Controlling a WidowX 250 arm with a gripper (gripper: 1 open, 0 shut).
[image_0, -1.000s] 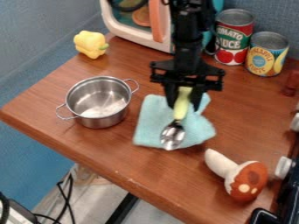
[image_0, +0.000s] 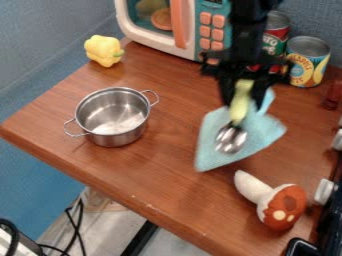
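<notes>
The black gripper (image_0: 241, 78) hangs over the right middle of the table, blurred, at the top of a pale yellow-handled spoon (image_0: 233, 136), whose metal bowl points down. The spoon's handle runs up into the gripper, which appears shut on it. A light blue cloth (image_0: 214, 152) is behind and around the spoon, its shape narrowed and tilted; whether it is lifted off the table cannot be told.
A steel pot (image_0: 112, 125) is at the left, a yellow toy (image_0: 103, 50) behind it, a toy microwave (image_0: 174, 25) and cans (image_0: 306, 62) at the back. A toy mushroom (image_0: 279, 205) lies front right.
The gripper has risen and moved right with the spoon, whose bowl is higher and further right. The cloth has shifted and changed shape, extending further up to the right.
</notes>
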